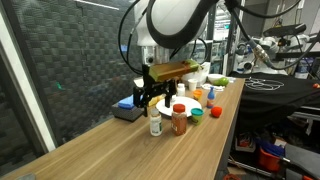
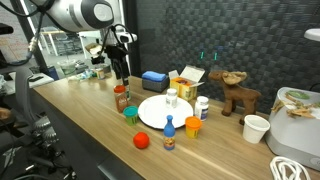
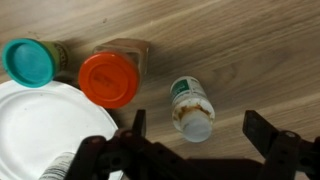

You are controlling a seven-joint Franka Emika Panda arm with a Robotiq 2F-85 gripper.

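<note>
A small bottle with a whitish cap stands upright on the wooden table. In the wrist view it appears between my gripper's spread fingers, with bare table showing on both sides of it. My gripper is open and hangs just above this bottle in exterior view 1, holding nothing. Close beside the bottle stands a jar with an orange-red lid. From exterior view 2, the jar is plain below my gripper, while the bottle is mostly hidden.
A white plate lies next to the jar. Around it are a green-lidded container, a blue bottle, an orange cup and a red ball. Open table stretches left in exterior view 1.
</note>
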